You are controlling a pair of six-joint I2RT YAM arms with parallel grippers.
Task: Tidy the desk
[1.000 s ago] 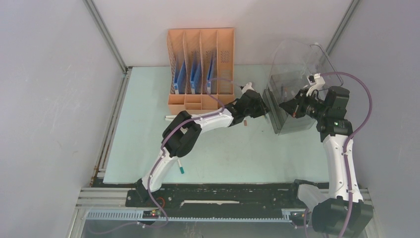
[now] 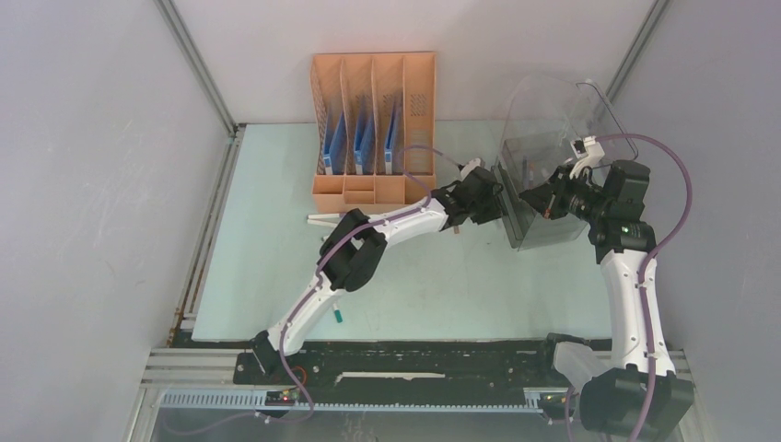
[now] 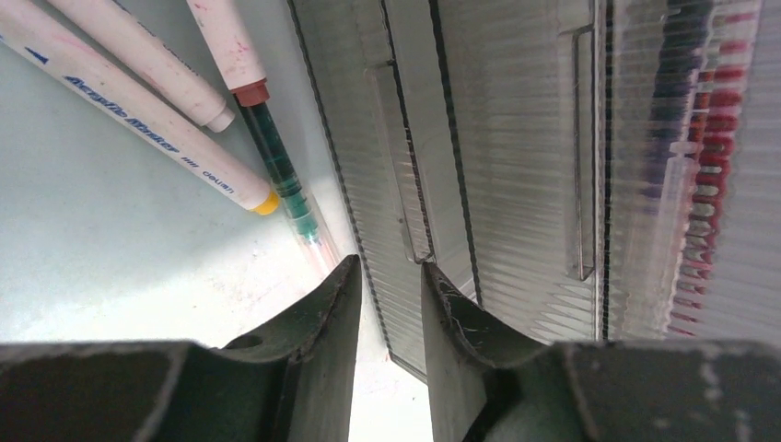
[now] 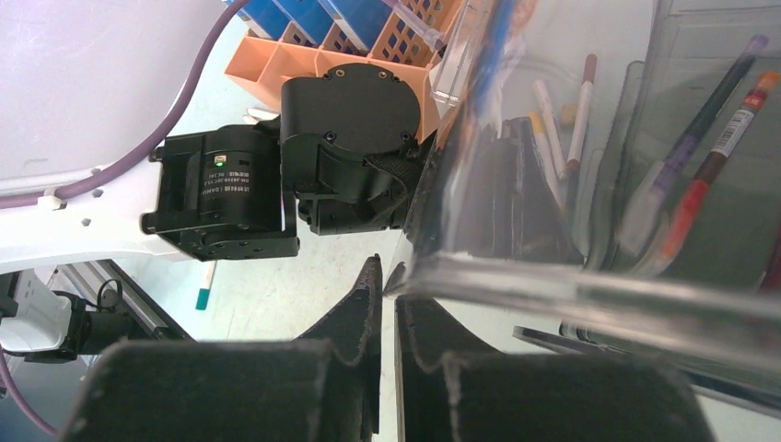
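Note:
The clear plastic box (image 2: 553,230) stands at the desk's right, with pens behind its clear walls. My left gripper (image 2: 493,207) is at its left side; in the left wrist view its fingers (image 3: 313,331) are part open beside the ribbed wall, nothing seen between them. Loose markers (image 3: 147,129) lie beside that wall. My right gripper is shut on the box's clear rim (image 4: 589,296). A teal-capped marker (image 2: 338,313) lies near the front of the desk.
An orange organizer (image 2: 419,83) holding blue folders stands at the back centre, with white items at its foot. The desk's (image 2: 239,249) left part is clear.
My left gripper has moved rightward and slightly forward to the box's side. The right arm and the box look unchanged.

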